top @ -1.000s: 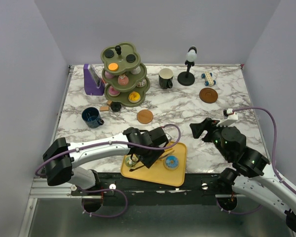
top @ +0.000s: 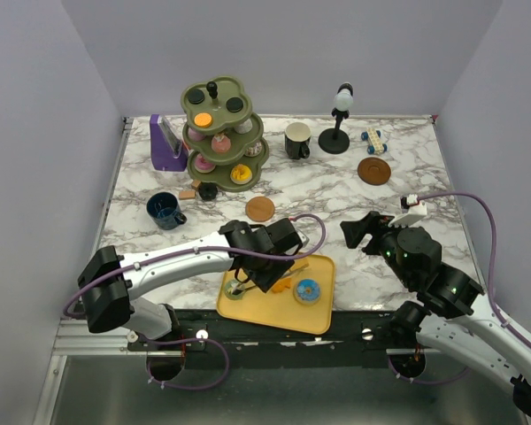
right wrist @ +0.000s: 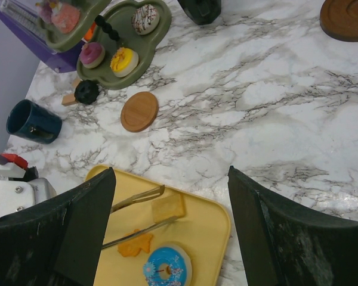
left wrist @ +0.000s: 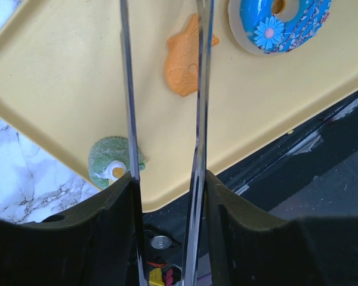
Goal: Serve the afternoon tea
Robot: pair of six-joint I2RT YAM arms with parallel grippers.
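Observation:
A cream tray [top: 270, 319] at the front centre holds a blue donut [left wrist: 265, 33], an orange fish-shaped piece [left wrist: 182, 65], a round green piece [left wrist: 107, 158] and a tan square piece [right wrist: 167, 207]. My left gripper [top: 265, 280] holds metal tongs over the tray with their long arms apart, the fish piece partly behind one arm and nothing visibly held between them. My right gripper [top: 361, 232] stands open above the marble to the tray's right, empty.
A green tiered stand [top: 261, 159] with cakes stands at the back, with mugs [top: 164, 212], wooden coasters [top: 259, 210], a purple holder [top: 166, 155] and a black stand [top: 334, 140] around it. The middle right of the table is clear.
The left gripper has shifted slightly over the tray, its fingers at a changed position. The right arm and objects show no visible movement.

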